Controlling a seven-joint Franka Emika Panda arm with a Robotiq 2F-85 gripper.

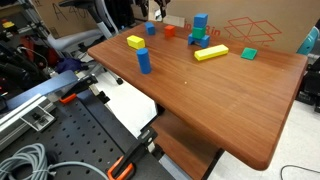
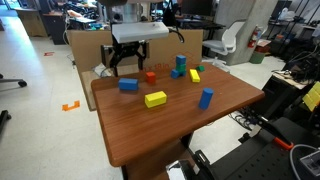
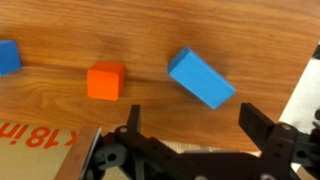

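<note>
With its two dark fingers spread wide, my gripper stands open above the table and has nothing between them. Ahead of the fingers in the wrist view, a blue block lies turned at a slant on the wood. To its left sits a red-orange block. In exterior view 2 the gripper hangs over the blue block, clear of it. The same blue block shows in exterior view 1 beside the red block, below the gripper.
A blue-and-green stack stands near the cardboard at the back. Yellow blocks, a green piece and an upright blue cylinder are spread about. The table's front right part in exterior view 1 is bare.
</note>
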